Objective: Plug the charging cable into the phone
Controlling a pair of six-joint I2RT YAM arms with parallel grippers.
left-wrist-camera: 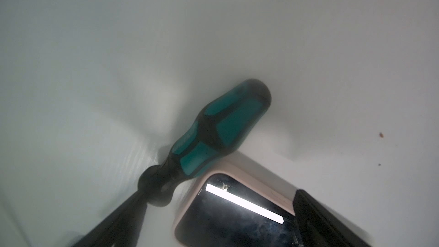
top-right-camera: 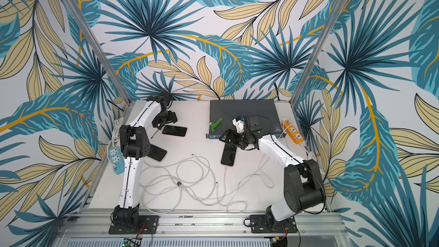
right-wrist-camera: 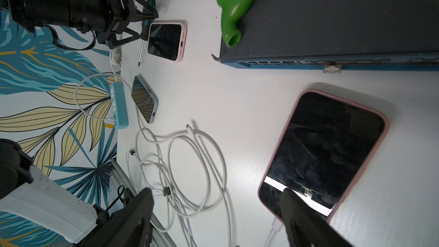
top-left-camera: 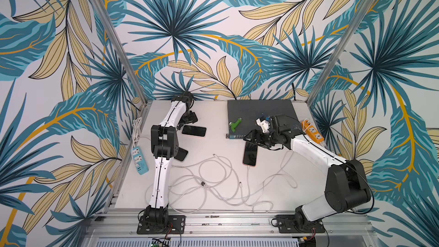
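My left gripper is open, low over a teal-and-black screwdriver [left-wrist-camera: 233,119] and the pink-cased phone [left-wrist-camera: 233,215] beside it. My right gripper is open above another pink-cased phone [right-wrist-camera: 320,151], which has a white cable [right-wrist-camera: 273,233] at its lower end; whether it is fully seated is hidden. A third phone [right-wrist-camera: 144,96] lies at the left. White charging cables [right-wrist-camera: 205,169] lie loosely coiled on the front middle of the table.
A dark box [right-wrist-camera: 347,18] at the back right holds a green object [right-wrist-camera: 237,0]. A blue power strip [top-left-camera: 139,160] is at the left edge, an orange one [top-left-camera: 313,131] at the right.
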